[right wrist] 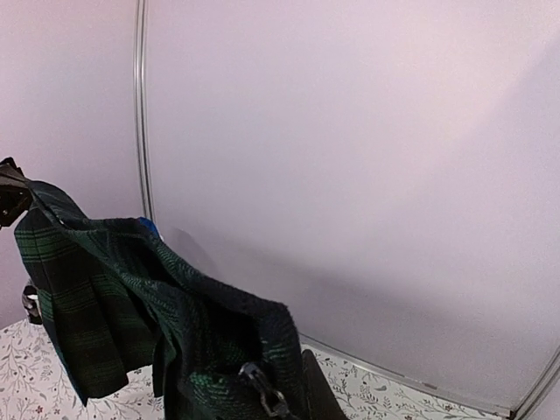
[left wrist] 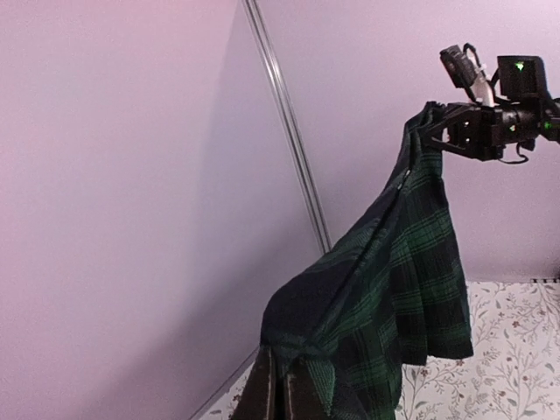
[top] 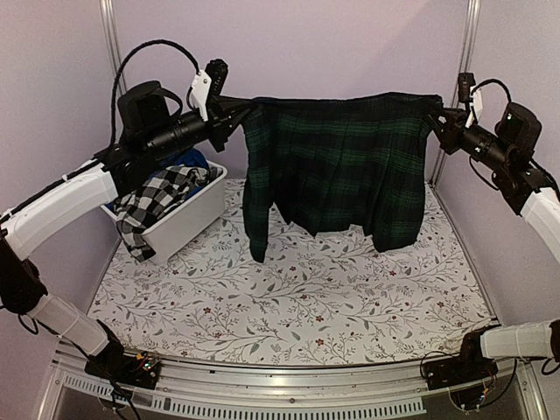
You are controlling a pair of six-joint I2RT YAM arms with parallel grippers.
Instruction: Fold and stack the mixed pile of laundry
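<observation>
A dark green plaid cloth (top: 337, 166) hangs stretched high between my two grippers, its lower edge hanging over the patterned table. My left gripper (top: 241, 114) holds its upper left corner, shut on it; in the left wrist view the cloth (left wrist: 367, 280) runs from those fingers up toward the other arm. My right gripper (top: 437, 122) is shut on the upper right corner, and in the right wrist view the bunched cloth (right wrist: 210, 315) fills the lower left.
A white bin (top: 188, 223) at the left holds black-and-white checked fabric (top: 157, 201) and blue fabric (top: 188, 158). The front of the table (top: 297, 315) is bare. Pale walls enclose the sides and back.
</observation>
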